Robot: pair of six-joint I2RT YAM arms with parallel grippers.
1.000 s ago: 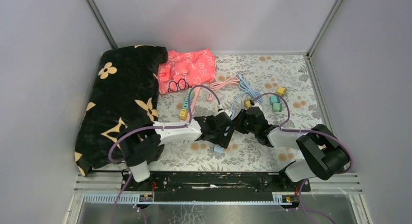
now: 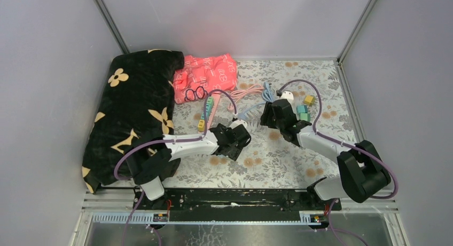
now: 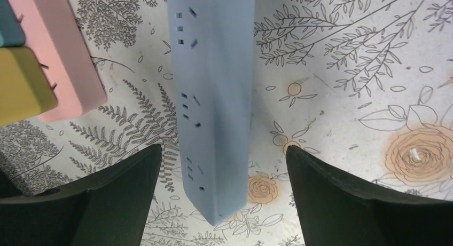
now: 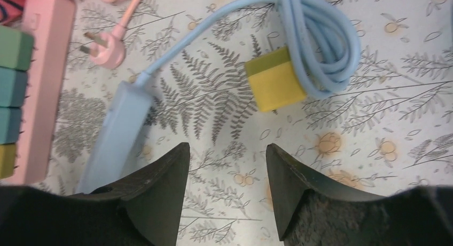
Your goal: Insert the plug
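The light blue power strip [image 3: 213,112] lies lengthwise between the open fingers of my left gripper, which holds nothing; in the top view that gripper hides most of it. Its blue cord [image 4: 189,40] runs to a coil [image 4: 326,48] resting by a yellow block [image 4: 275,86]. A pink plug [image 4: 107,49] with two prongs lies beside the strip, left of the cord. My right gripper stands open above bare table to the right of the strip, nothing between its fingers.
A pink strip [image 4: 47,43] with coloured blocks lies to the left. The black cushion [image 2: 125,96], pink bag [image 2: 213,70] and glasses [image 2: 196,93] are at left and back. Loose blocks [image 2: 309,100] sit at right. The front-right table is fairly clear.
My right gripper has moved back and right, away from the left one. The left gripper has shifted slightly left, and the blue strip's position under it has shifted left too.
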